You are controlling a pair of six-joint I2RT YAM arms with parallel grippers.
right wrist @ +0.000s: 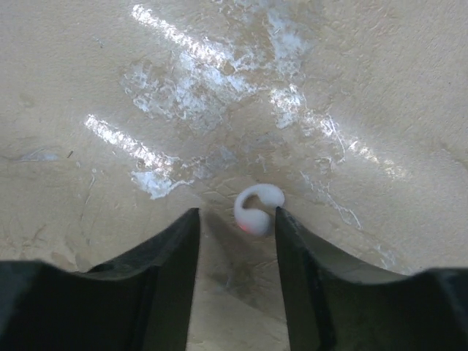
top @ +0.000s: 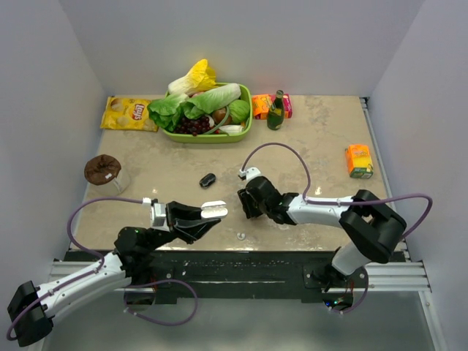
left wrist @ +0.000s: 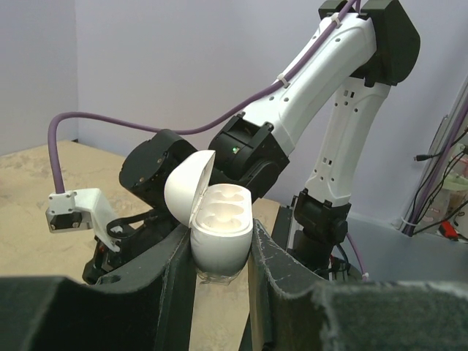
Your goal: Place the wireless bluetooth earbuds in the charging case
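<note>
My left gripper is shut on the white charging case [left wrist: 221,232], whose lid [left wrist: 188,183] stands up and whose wells face upward, looking empty. In the top view the case [top: 214,210] is held out over the table's front part. My right gripper points down and is open around a white earbud [right wrist: 254,212]. This earbud appears to lie on the tabletop, close to the right-hand finger [right wrist: 291,256], with a gap on the other side. A second white earbud [top: 241,235] is on the table nearer the front edge.
A black mouse-like object [top: 208,180] sits at mid-table. Behind it stands a green vegetable basket [top: 191,138]; a bottle [top: 276,113] is also at the back. An orange box [top: 359,161] is far right, a brown-topped jar [top: 106,172] at left. Bare tabletop surrounds the right gripper.
</note>
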